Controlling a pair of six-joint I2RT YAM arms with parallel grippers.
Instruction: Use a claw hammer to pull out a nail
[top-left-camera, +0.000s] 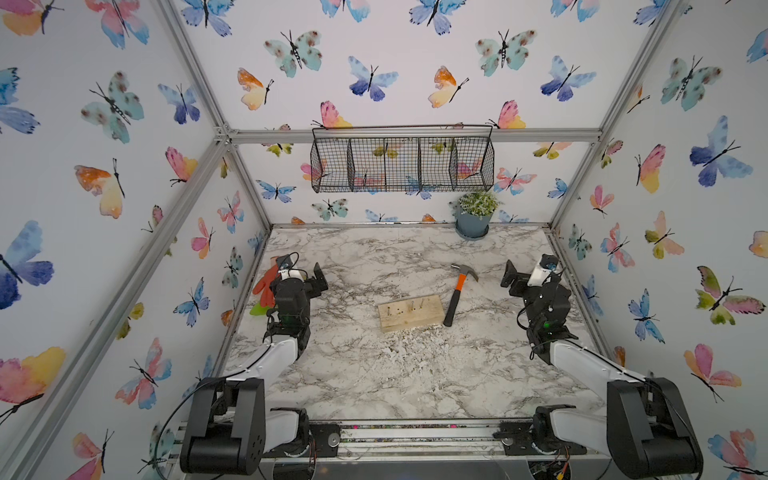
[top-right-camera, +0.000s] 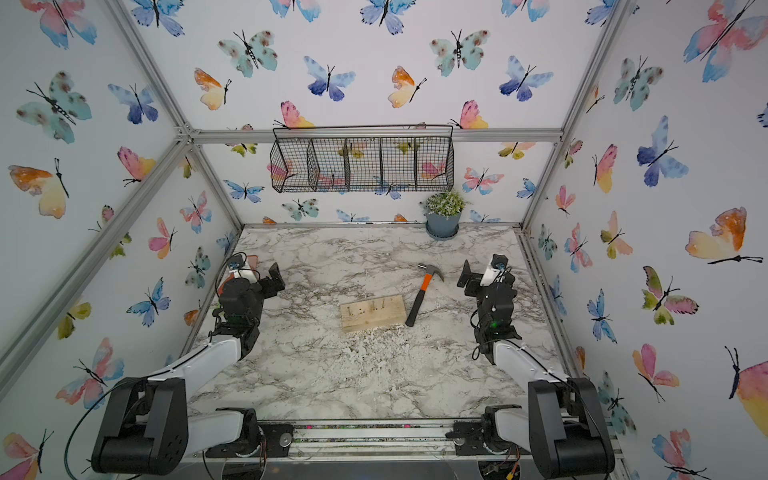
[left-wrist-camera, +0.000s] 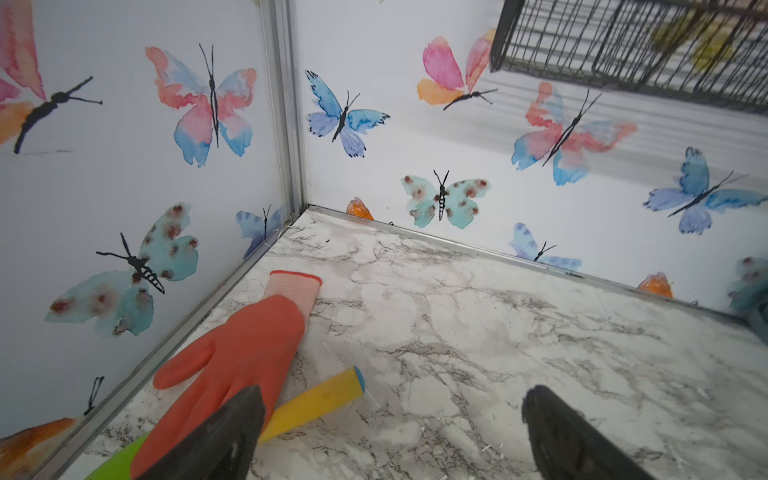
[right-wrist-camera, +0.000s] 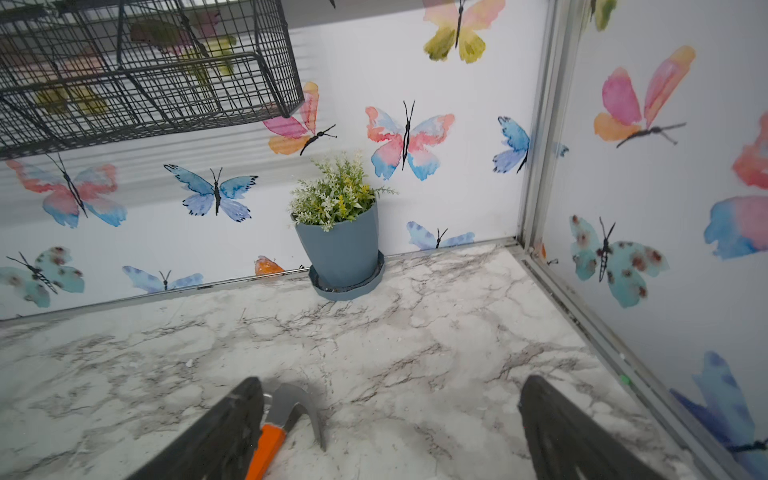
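A claw hammer (top-left-camera: 457, 294) with an orange and black handle lies on the table, its head (right-wrist-camera: 293, 402) toward the back wall. Left of it rests a pale wooden block (top-left-camera: 411, 313), and a few nails (top-right-camera: 381, 303) stick up from its top. My left gripper (top-left-camera: 303, 272) is open and empty at the table's left side, well away from the block. On the right, my right gripper (top-left-camera: 527, 270) hangs open with nothing between its fingers, to the right of the hammer and apart from it. In the right wrist view the left finger (right-wrist-camera: 232, 428) covers part of the hammer's handle.
A red glove (left-wrist-camera: 240, 352) lies over a yellow and green item (left-wrist-camera: 320, 400) at the left. A potted plant (right-wrist-camera: 340, 240) stands at the back right, below a wire basket (top-left-camera: 402, 164) on the wall. White debris (top-left-camera: 412, 352) is scattered before the block.
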